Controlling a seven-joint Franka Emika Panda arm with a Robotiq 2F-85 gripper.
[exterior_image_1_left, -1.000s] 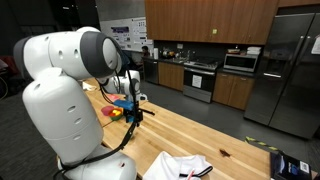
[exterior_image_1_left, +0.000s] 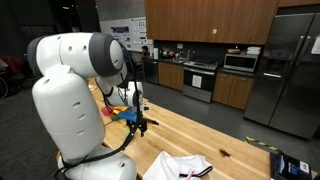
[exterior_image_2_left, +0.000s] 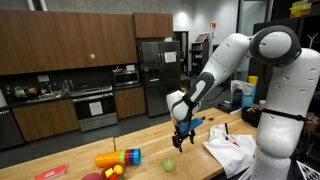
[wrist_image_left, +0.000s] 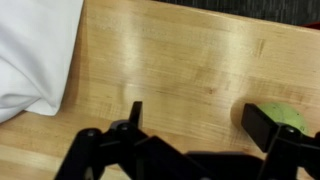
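My gripper is open over the wooden table, with bare wood and no object between its fingers. In exterior view 2 the gripper (exterior_image_2_left: 182, 142) hangs above the table, behind and a little right of a round green object (exterior_image_2_left: 168, 164). That green object (wrist_image_left: 286, 115) shows at the right of the wrist view, partly covered by the right-hand finger, so it lies outside the gap. A white cloth (wrist_image_left: 32, 55) fills the left of the wrist view, clear of the fingers. Exterior view 1 has the gripper (exterior_image_1_left: 139, 128) beside the arm, small and dark.
The white cloth (exterior_image_2_left: 232, 152) lies crumpled to the gripper's right in exterior view 2. A multicoloured cylinder (exterior_image_2_left: 118, 158) and red round items (exterior_image_2_left: 95, 176) are on the left. Bare table (exterior_image_1_left: 190, 140) stretches away towards the kitchen.
Compared with a second ago, the gripper sits slightly lower and farther right in exterior view 1. The cloth has stayed where it was.
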